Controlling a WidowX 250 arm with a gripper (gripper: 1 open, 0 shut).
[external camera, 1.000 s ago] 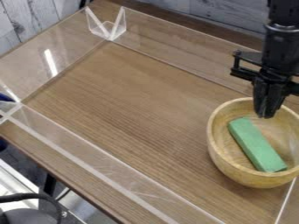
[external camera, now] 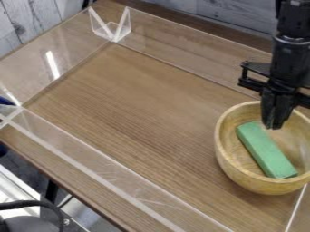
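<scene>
My black gripper [external camera: 274, 118] points down at the right, just over the back rim of a round wooden bowl [external camera: 229, 156], its narrow tip shut with nothing visible between the fingers. Inside the bowl lies a green rectangular block [external camera: 266, 150], tilted lengthwise toward the front right, below the gripper's tip.
The wooden table [external camera: 121, 109] is largely clear at the centre and left. Clear plastic guides [external camera: 111, 27] stand at the back left. A black cable or fitting [external camera: 31, 210] is at the lower left edge.
My gripper has shifted slightly down over the last second. The bowl and green block have not visibly moved.
</scene>
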